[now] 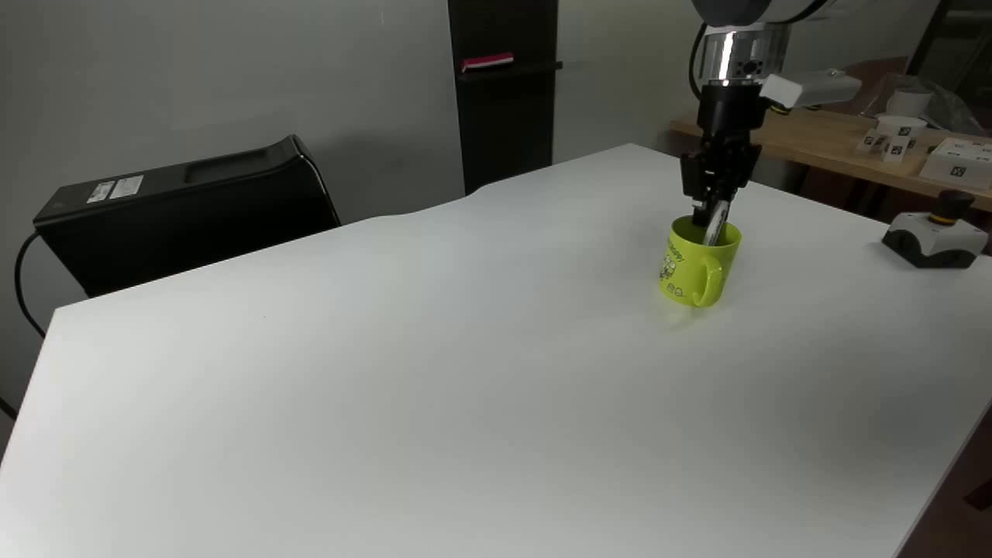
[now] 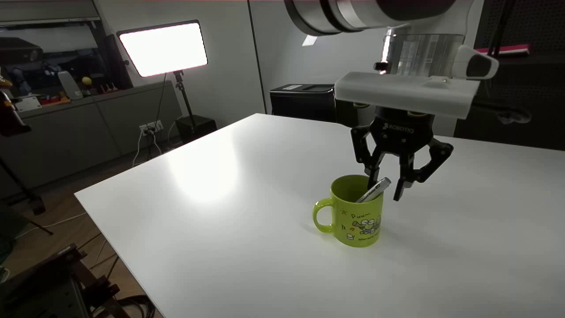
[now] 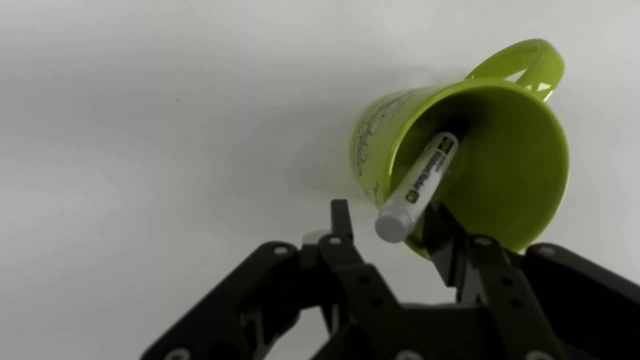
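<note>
A lime-green mug [image 2: 355, 225] with cartoon print stands upright on the white table. Leaning in it is a white marker [image 3: 420, 180], its blunt end sticking out past the rim. Around that end my gripper stands part open. One finger [image 3: 441, 237] reaches inside the mug's mouth; the other finger [image 3: 340, 219] is outside the rim, so the marker's end lies between them with a gap on the outer side. In the second exterior view the gripper [image 2: 385, 188] points down over the mug's edge. The marker's lower end is hidden in the mug.
The white table [image 1: 372, 372] is mostly bare, with wide free room to the left of the mug. A stop-button box [image 1: 935, 237] sits near the table's right edge. A black case [image 1: 186, 209] stands behind the far edge.
</note>
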